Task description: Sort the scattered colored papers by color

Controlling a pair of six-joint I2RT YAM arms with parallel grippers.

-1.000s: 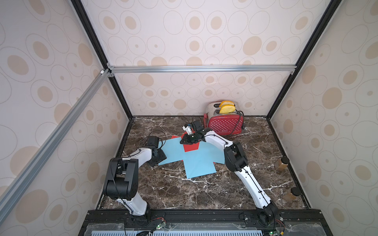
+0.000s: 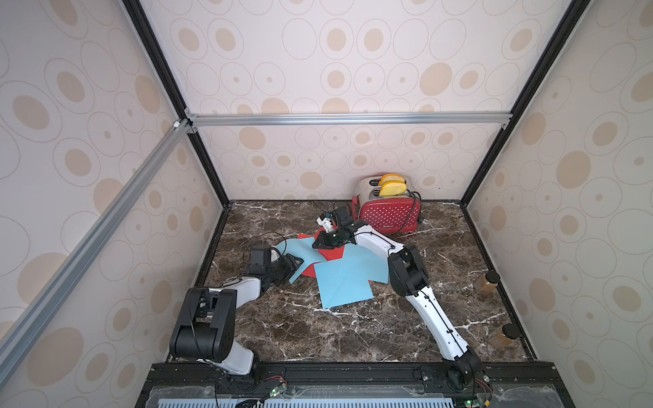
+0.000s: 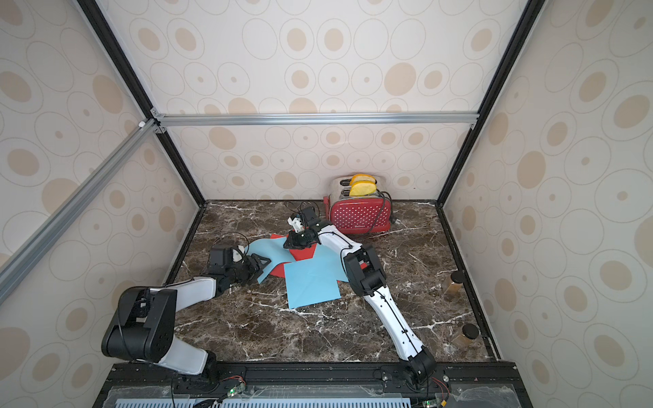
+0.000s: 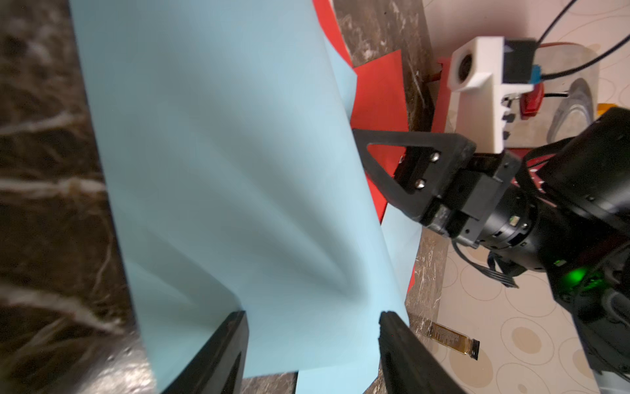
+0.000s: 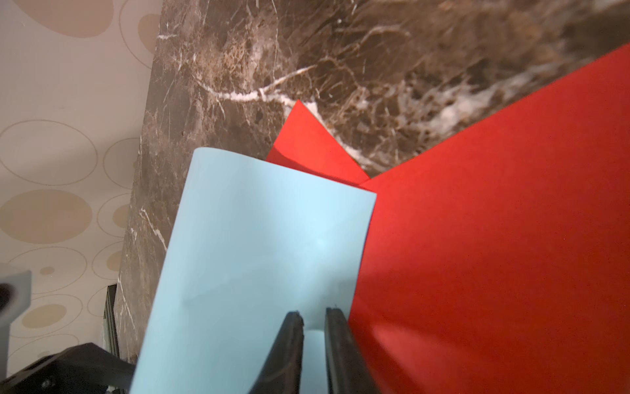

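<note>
A light blue paper (image 2: 304,252), bent upward, lies at the left of the pile. My left gripper (image 2: 299,261) is at its left side. In the left wrist view the fingers (image 4: 220,358) stand apart, with blue paper behind the gap. At the back, my right gripper has its fingertips close together on blue paper, beside a red sheet (image 5: 498,262). Another red corner (image 5: 308,141) shows behind the blue one. Also in the pile are a front blue sheet (image 2: 343,284), a right blue sheet (image 2: 367,261) and a red sheet (image 2: 331,253). Overlaps hide parts of them.
A red toaster (image 2: 387,212) with yellow slices stands at the back, close to the right arm. Two dark-capped jars (image 2: 487,282) stand by the right edge. The front of the marbled table (image 2: 326,336) is clear.
My left gripper has moved right. The left blue paper has gone from flat to bent, uncovering red beneath. The right arm stays in place.
</note>
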